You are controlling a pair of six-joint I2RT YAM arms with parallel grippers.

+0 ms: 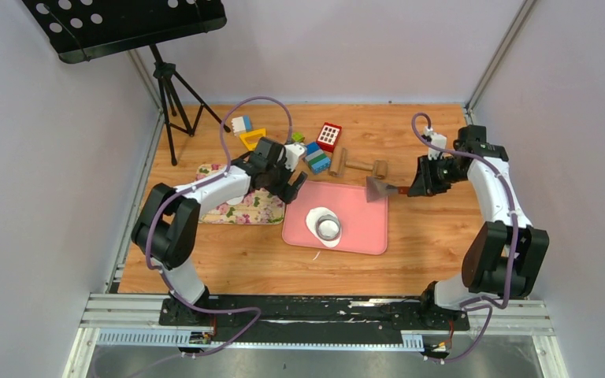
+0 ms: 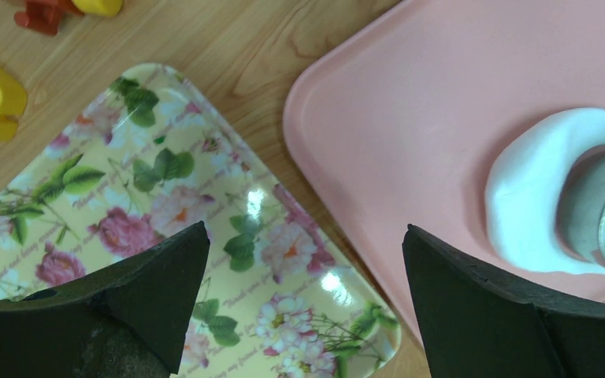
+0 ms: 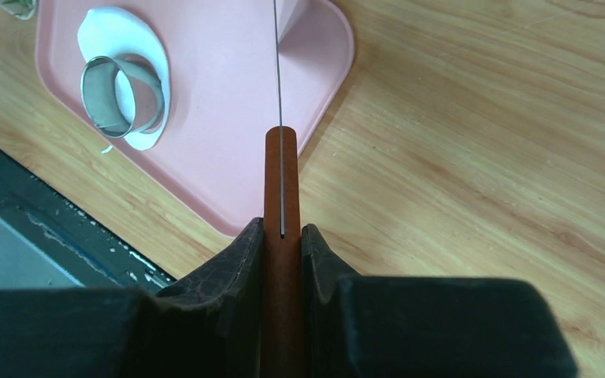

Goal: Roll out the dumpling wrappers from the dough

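On the pink board [image 1: 354, 206] lies a flat white piece of dough [image 1: 316, 217] with a metal ring cutter [image 1: 328, 228] standing on it. The right gripper is shut on the brown handle [image 3: 281, 173] of a scraper, whose blade [image 1: 375, 189] hangs over the board's right edge and appears edge-on in the right wrist view. My left gripper is open and empty, above the gap between the floral board [image 2: 197, 173] and the pink board. A white round on the floral board is mostly hidden by the left arm in the top view.
A wooden rolling pin or mallet [image 1: 358, 165] lies behind the pink board. Toy blocks [image 1: 315, 157], a red block [image 1: 328, 136] and a yellow piece [image 1: 253, 139] sit at the back. Bare table shows at the front and right.
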